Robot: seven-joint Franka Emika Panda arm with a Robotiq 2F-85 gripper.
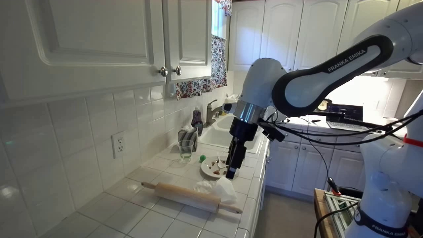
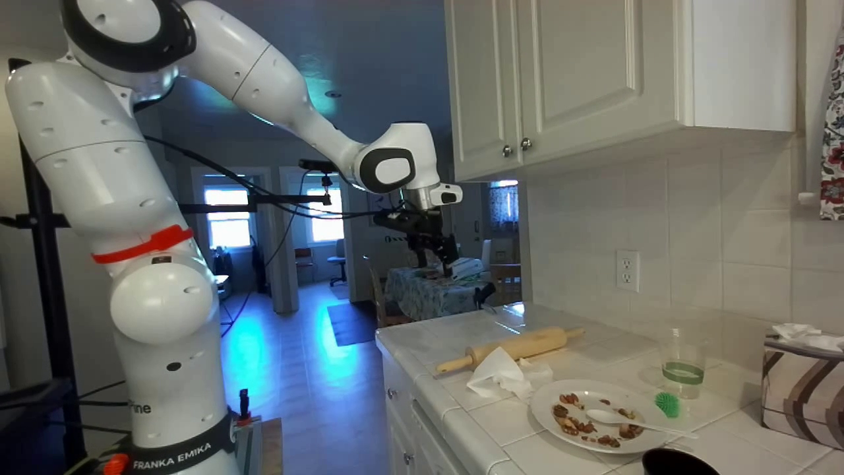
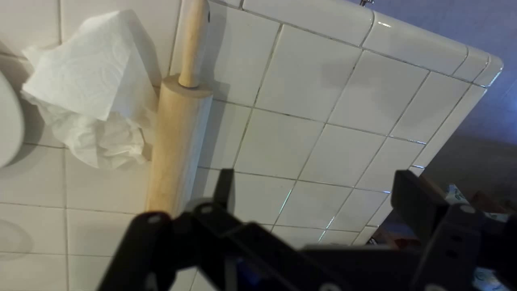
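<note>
My gripper stands open in the wrist view, with bare tiles and no object between its fingers. In exterior view 1 the gripper (image 1: 230, 174) points down above the counter, over the near side of the plate and the crumpled paper. A wooden rolling pin (image 1: 186, 196) lies across the tiles. Beside it sits a crumpled white paper towel (image 3: 92, 72), apart from my fingers. The white plate (image 2: 546, 411) holds brown food scraps and a white spoon (image 2: 633, 421). Part of the rolling pin (image 3: 177, 140) is hidden behind the gripper in the wrist view.
A clear cup (image 2: 682, 364), a green spiky ball (image 2: 666, 404) and a tissue box (image 2: 803, 392) stand near the wall. A dark cup (image 2: 676, 462) is cut off at the bottom. Behind lies the sink (image 1: 214, 135). Tiles beyond the rolling pin are free.
</note>
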